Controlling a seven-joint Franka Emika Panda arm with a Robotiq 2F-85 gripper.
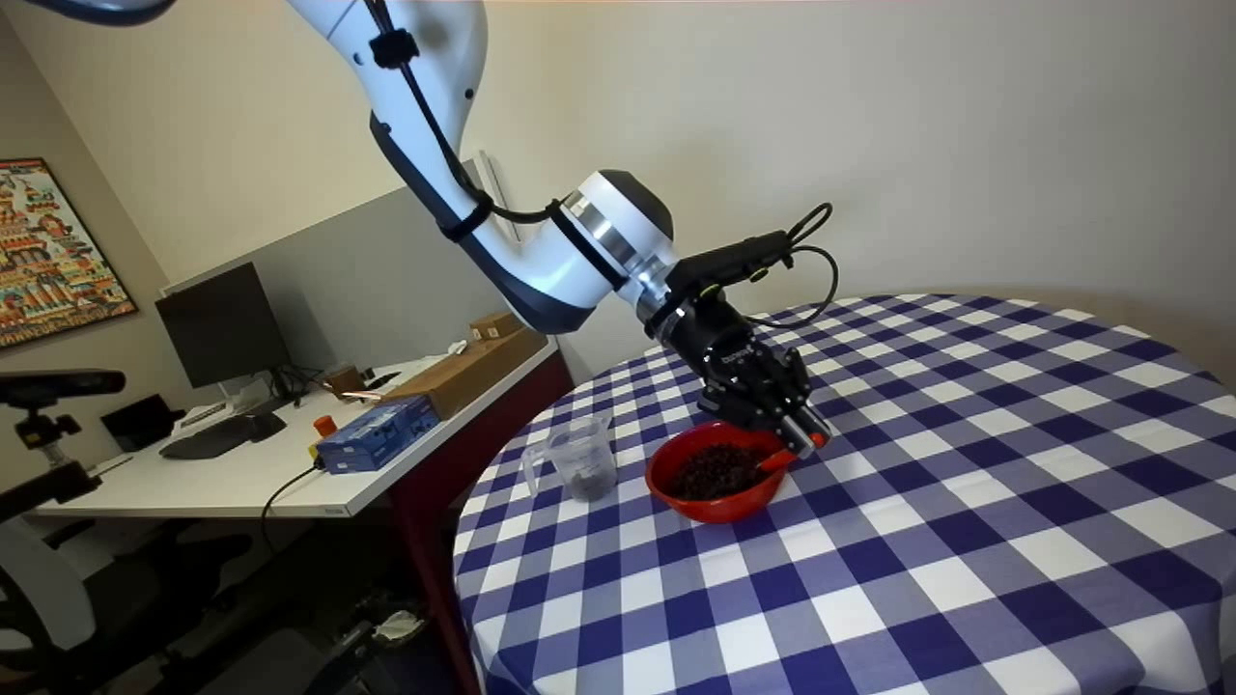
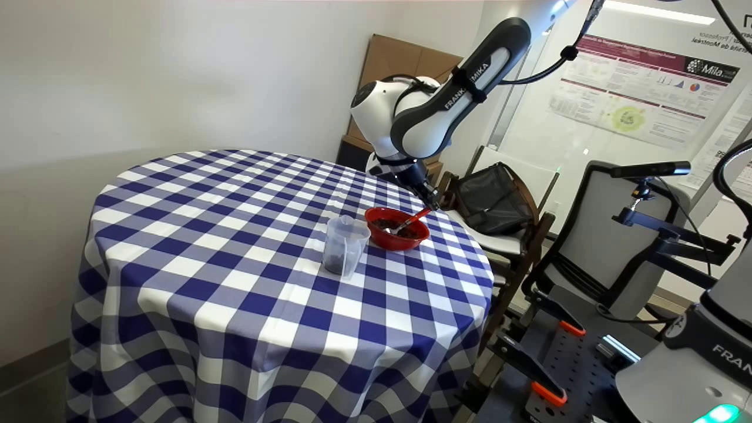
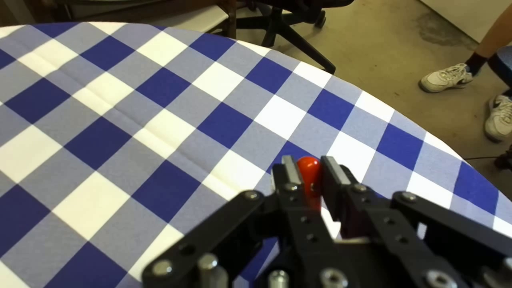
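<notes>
My gripper is shut on the red handle of a spoon, whose rounded end shows between the fingers in the wrist view. In exterior view 2 the spoon slants down into a red bowl, its pale lower part against the dark contents. The bowl stands upright on the checkered tablecloth, with small dark pieces inside. My gripper hangs at the bowl's right rim in exterior view 1. A clear measuring jug stands left of the bowl, a little dark matter at its bottom.
The blue-and-white checkered table is clear apart from the bowl and the jug. Its rounded edge lies near the bowl in exterior view 2, with chairs beyond. A white desk with a blue box stands to the left in exterior view 1.
</notes>
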